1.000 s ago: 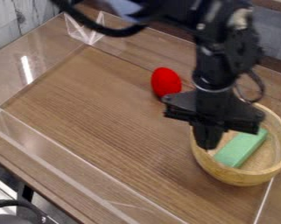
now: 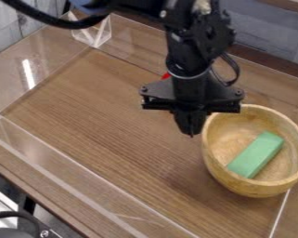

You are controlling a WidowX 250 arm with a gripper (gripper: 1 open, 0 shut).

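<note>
My black gripper [image 2: 188, 123] hangs over the table just left of a wooden bowl [image 2: 281, 177], its fingers pointing down and appearing shut, with nothing seen between them. A green rectangular block [image 2: 254, 156] lies inside the bowl. A small red object [image 2: 167, 76] is mostly hidden behind the arm.
The wooden table [image 2: 89, 149] is clear across the left and middle. A clear plastic item [image 2: 94, 28] stands at the back left. Cables lie at the lower left edge.
My gripper has moved left and up, away from over the bowl, uncovering more of the green block and now covering most of the red object.
</note>
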